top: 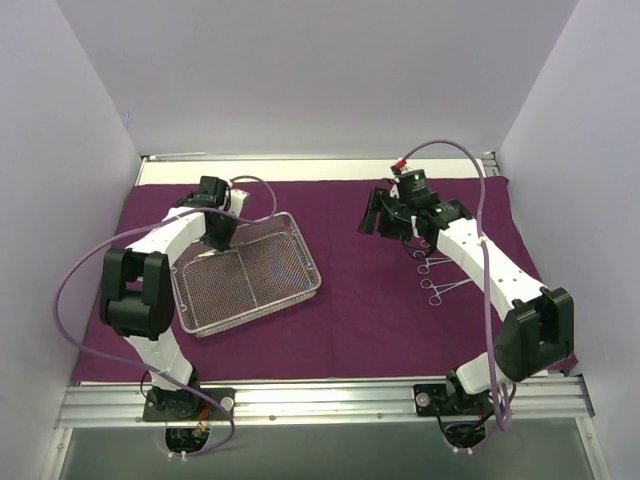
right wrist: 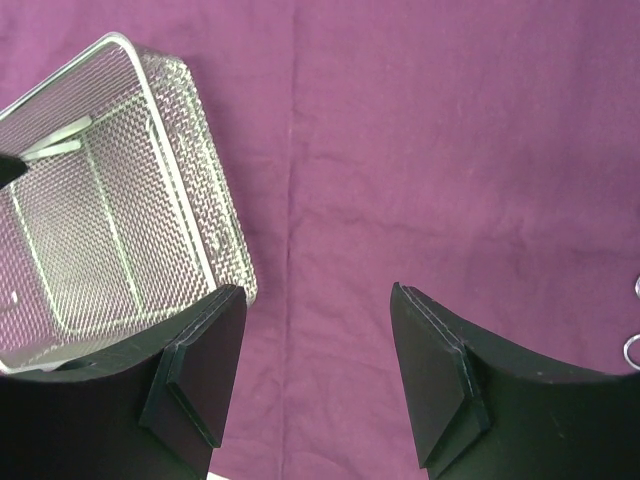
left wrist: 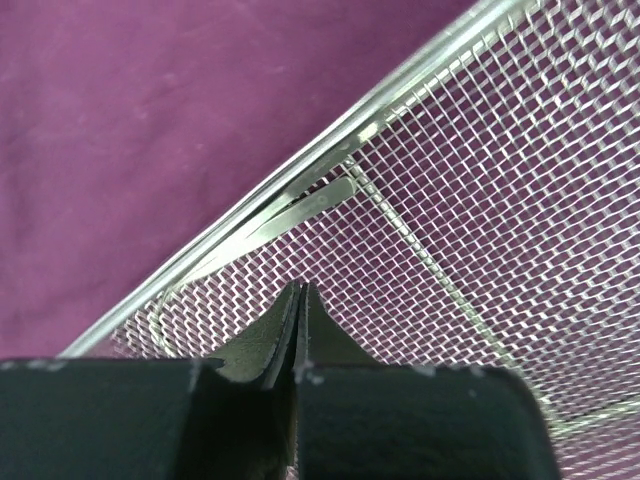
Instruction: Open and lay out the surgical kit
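The wire mesh tray (top: 277,285) stands on the left half of the purple cloth. In the left wrist view, a flat silver instrument (left wrist: 305,208), like tweezers, lies along the tray's inner wall on the mesh. My left gripper is shut over the tray close to it; nothing shows between the fingertips. From the right wrist, the instrument (right wrist: 58,140) appears near the far wall. Open and empty, my right gripper hangs over bare cloth right of the tray. Scissor-like clamps (top: 437,290) lie at the right, partly hidden by the right arm.
Between the tray and the clamps, the purple cloth (top: 345,310) is bare. The tray's raised rim (top: 250,309) surrounds the mesh floor. Purple cables arch over both arms. Grey walls (top: 575,200) enclose the table.
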